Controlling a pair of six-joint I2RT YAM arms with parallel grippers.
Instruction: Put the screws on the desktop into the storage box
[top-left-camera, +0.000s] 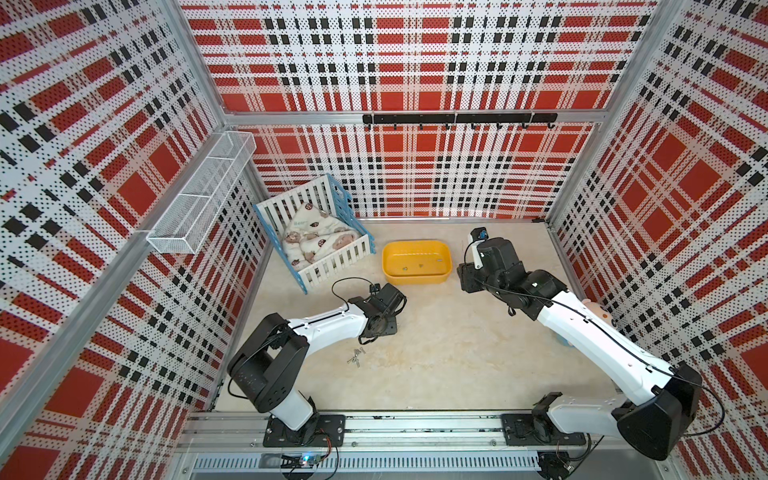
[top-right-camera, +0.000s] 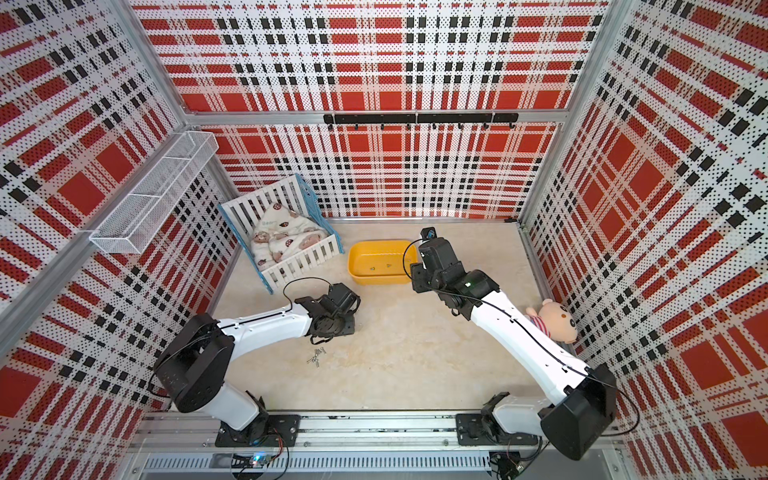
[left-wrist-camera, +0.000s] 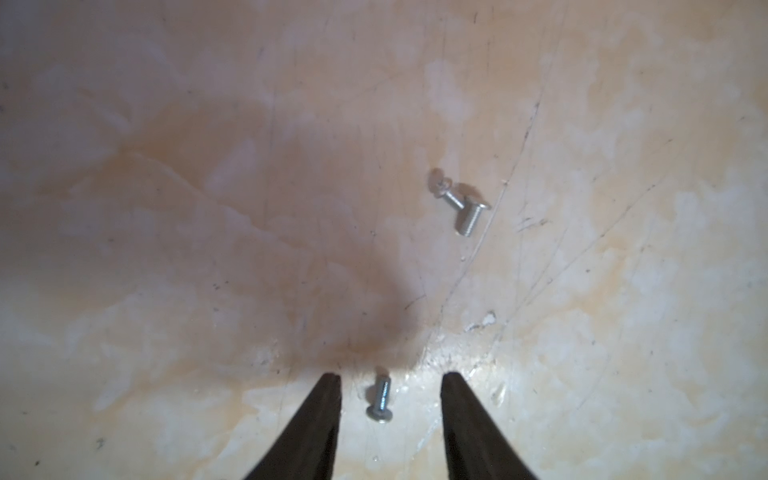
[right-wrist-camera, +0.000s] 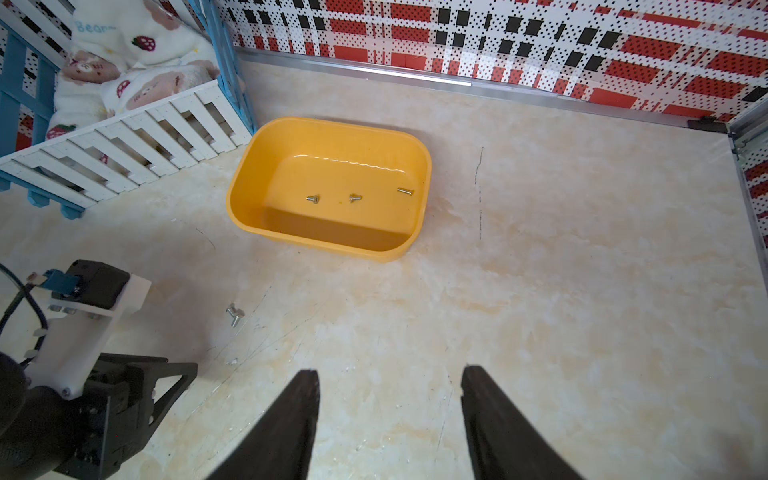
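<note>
Several screws lie loose on the tabletop, a small cluster (top-left-camera: 357, 356) near the front left. In the left wrist view, a single screw (left-wrist-camera: 381, 404) lies between and below the open fingers of my left gripper, and a pair of screws (left-wrist-camera: 472, 214) lies farther up. The yellow box (right-wrist-camera: 328, 244) at the back centre holds three screws, seen in the right wrist view. My right gripper stands open above the table, right and front of the box, nothing between its fingers.
A toy crib (top-left-camera: 336, 260) with a blanket stands at the back left. A plush toy (top-right-camera: 560, 324) lies at the right edge. A wire basket (top-left-camera: 192, 208) hangs on the left wall. The table's centre and back right are clear.
</note>
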